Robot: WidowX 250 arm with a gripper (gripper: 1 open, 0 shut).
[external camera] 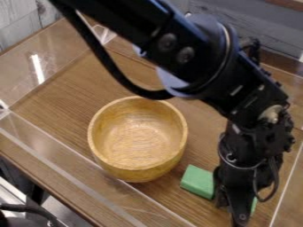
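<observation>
A green block point(198, 180) lies on the wooden surface at the lower right, partly hidden by the black gripper point(236, 202), which comes down over its right part. The fingertips are low on the block; dark parts overlap, and whether anything is between them is unclear. A yellow bowl point(136, 137) stands to the left of the block and gripper.
The wooden surface point(66, 97) is clear at the upper left and around the bowl. Clear plastic edging runs along the left and lower-left border. The arm covers much of the upper right.
</observation>
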